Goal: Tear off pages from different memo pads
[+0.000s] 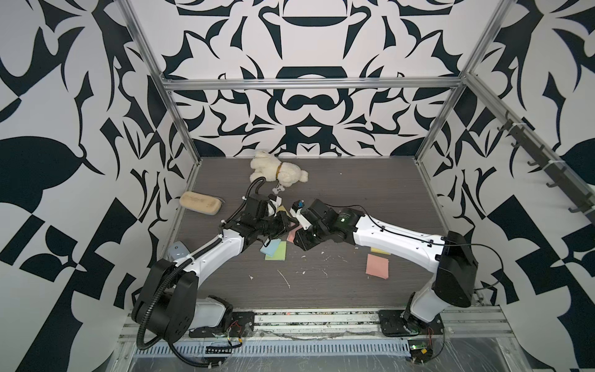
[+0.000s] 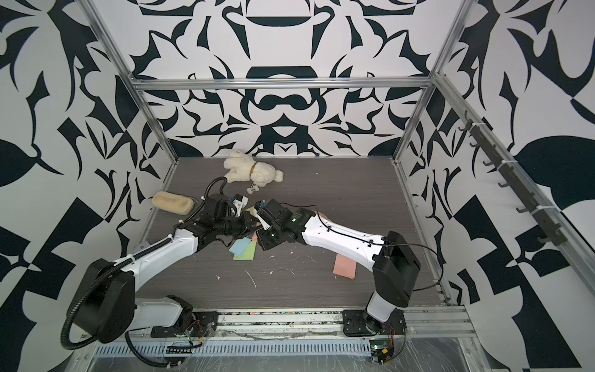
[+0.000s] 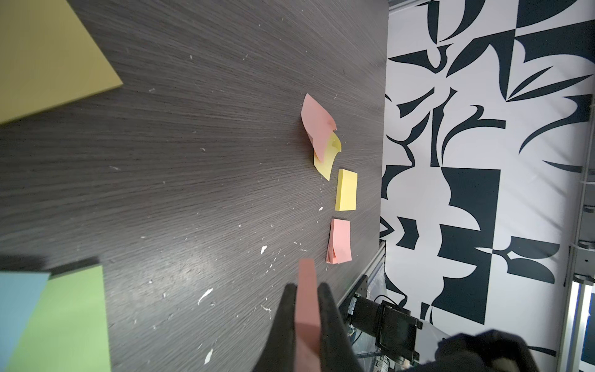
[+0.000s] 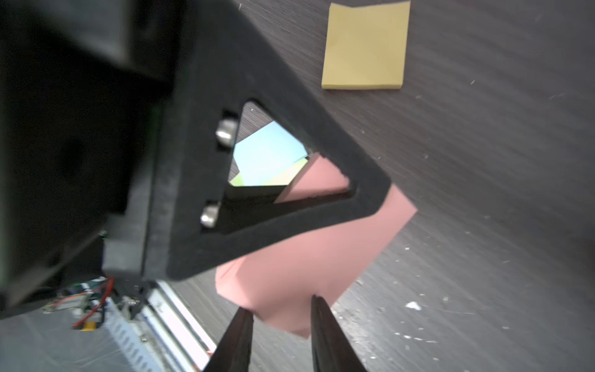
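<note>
A pink page (image 4: 310, 263) hangs above the table, its upper part crossed by the black triangular finger of my left gripper. In the left wrist view, that gripper is shut on the page, which shows edge-on as a narrow pink strip. My right gripper is part open; its two fingertips stand apart near the page's lower corner, and I cannot tell whether they touch it. A yellow memo pad (image 4: 365, 46) lies flat on the table. Beside it are blue (image 4: 266, 152) and green sheets (image 3: 68, 322), overlapping.
At the right are a pink pad (image 1: 376, 266), a small yellow pad (image 3: 346, 189), and a loose pink sheet (image 3: 317, 121) over a yellow one. A plush toy (image 1: 275, 168) lies at the back and a tan eraser (image 1: 200, 202) at left. Scraps dot the table.
</note>
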